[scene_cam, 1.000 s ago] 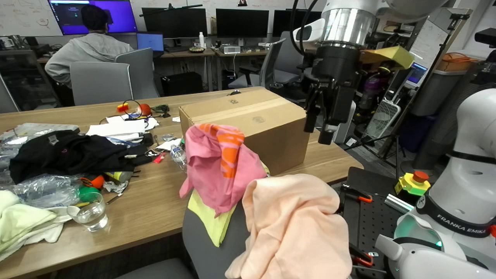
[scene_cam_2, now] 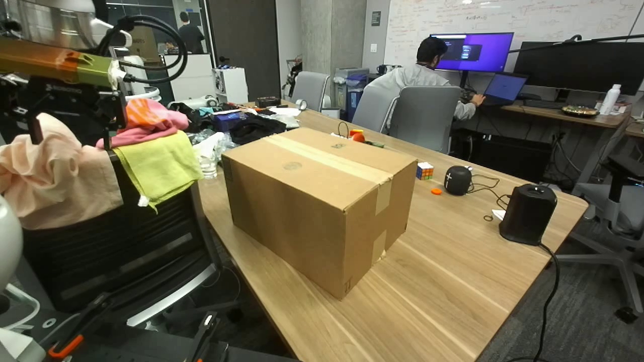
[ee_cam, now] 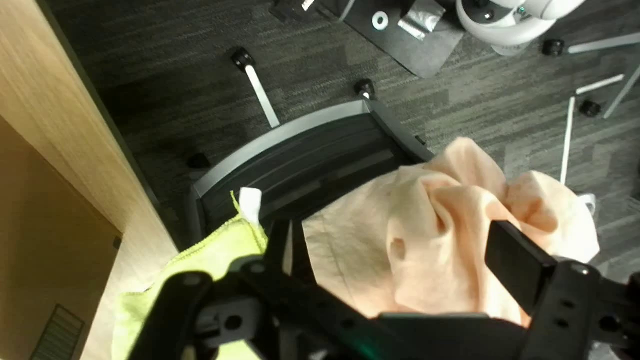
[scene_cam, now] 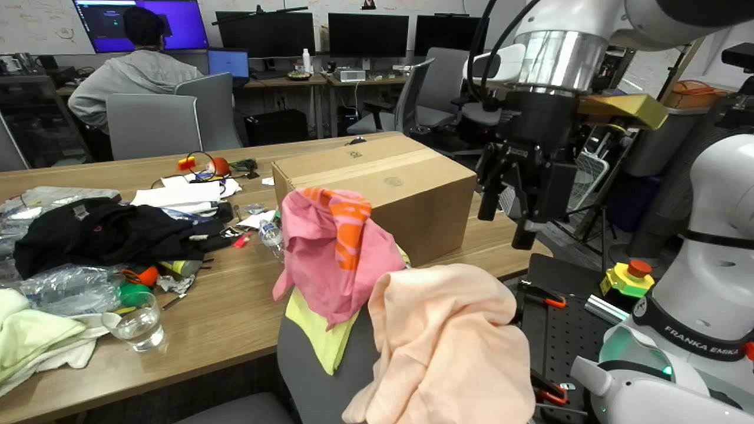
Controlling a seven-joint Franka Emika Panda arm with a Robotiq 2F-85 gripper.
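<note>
My gripper (scene_cam: 505, 226) hangs empty in the air with its fingers spread, to the right of the cardboard box in exterior view 1. In the wrist view, a peach cloth (ee_cam: 414, 240) lies below and beyond the open gripper, seen between the two fingers. That peach cloth (scene_cam: 452, 346) drapes over a chair back (scene_cam: 311, 381). Beside it on the same chair hang a pink cloth with orange print (scene_cam: 325, 247) and a yellow-green cloth (scene_cam_2: 163, 169), the pink one lying partly over the yellow-green one.
A large closed cardboard box (scene_cam_2: 290, 205) stands on the wooden table (scene_cam_2: 416, 289) near the chair. Clutter including a black cloth (scene_cam: 106, 233) and a glass of water (scene_cam: 141, 325) covers the table's far end. A Rubik's cube, a small orange object and cables lie around two speakers (scene_cam_2: 528, 214).
The arm and gripper have shifted to the right and a little lower in exterior view 1, and the fingers appear wider apart. The cloths and box have not moved.
</note>
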